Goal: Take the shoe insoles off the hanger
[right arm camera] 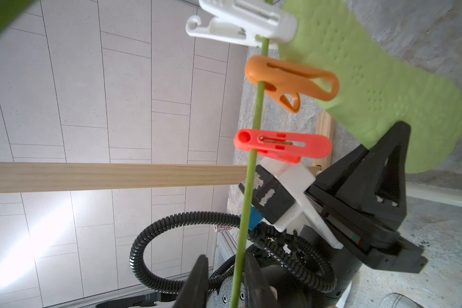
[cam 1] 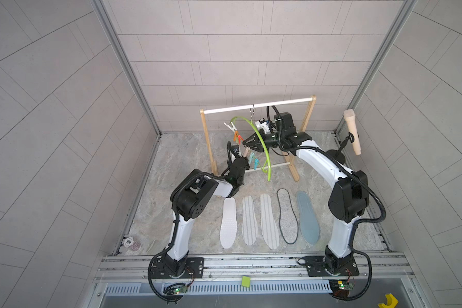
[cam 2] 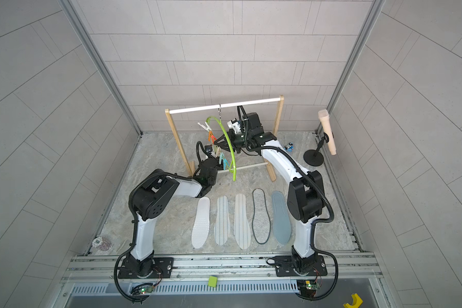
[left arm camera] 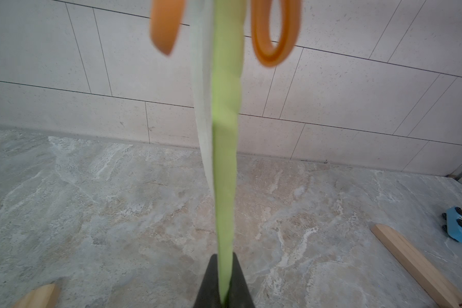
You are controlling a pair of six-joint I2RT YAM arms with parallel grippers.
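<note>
A light green insole (right arm camera: 364, 82) hangs among white (right arm camera: 246, 20), orange (right arm camera: 287, 77) and red (right arm camera: 282, 143) clips on the green hanger (cam 1: 265, 156). My left gripper is shut on this insole, seen edge-on in the left wrist view, its fingers at the insole's lower part in the right wrist view. My right gripper is at the hanger's green bar, above the left one; its fingers are apart and look part open. Five insoles, among them a white one (cam 1: 228, 223) and a blue-grey one (cam 1: 308, 218), lie in a row on the floor in front.
The wooden rack (cam 1: 206, 138) with white rails surrounds the hanger. A beige microphone-like object (cam 2: 327, 131) on a black stand is at the right. Open floor lies left of the rack.
</note>
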